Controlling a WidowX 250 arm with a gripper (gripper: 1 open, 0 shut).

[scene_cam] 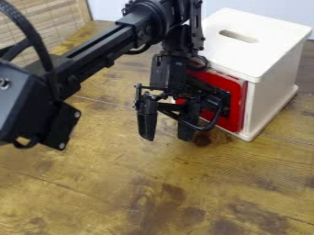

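Note:
The black arm reaches from the upper left down to its gripper (pixel 167 125), which hangs low over the wooden floor in front of a white box (pixel 263 46). The two dark fingers stand apart, with bare floor showing between them, so the gripper looks open. Just behind it is the box's red front panel (pixel 236 119), partly hidden by the gripper and arm. A small dark shape below the right finger is too unclear to identify.
The wooden floor (pixel 147 193) is clear across the front and left. A light woven or wooden panel (pixel 25 27) stands at the back left. The box fills the back right.

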